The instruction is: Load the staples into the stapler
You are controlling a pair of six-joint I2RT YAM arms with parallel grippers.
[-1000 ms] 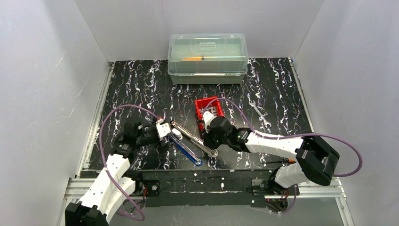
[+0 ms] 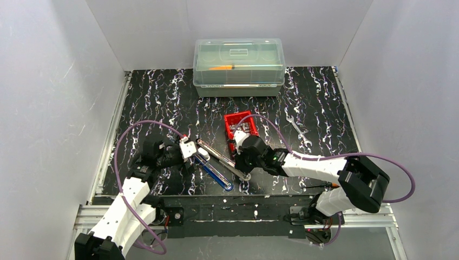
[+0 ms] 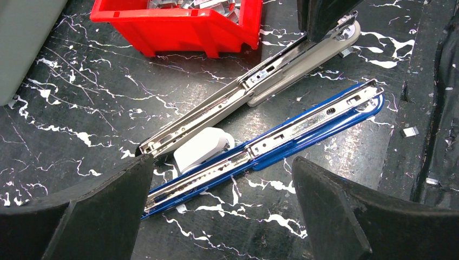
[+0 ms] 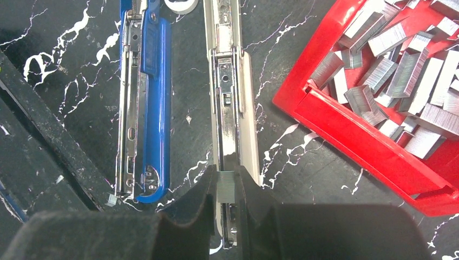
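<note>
A small strip of staples sits between the fingertips of my right gripper, shut on it over the front end of the grey stapler. That stapler lies unfolded, its metal channel facing up. Whether the strip touches the channel is hard to tell. Alongside it rests a blue stapler, unfolded too. My left gripper is open above the other ends of both staplers, with nothing held between its fingers. Loose staple strips fill a red bin near the grey stapler.
A small white object lies between the two staplers. A wrench is on the right side of the table, and a lidded toolbox stands at the back. Table space at the left rear is bare.
My right arm has shifted very slightly. The left arm, both staplers and the red bin look unmoved.
</note>
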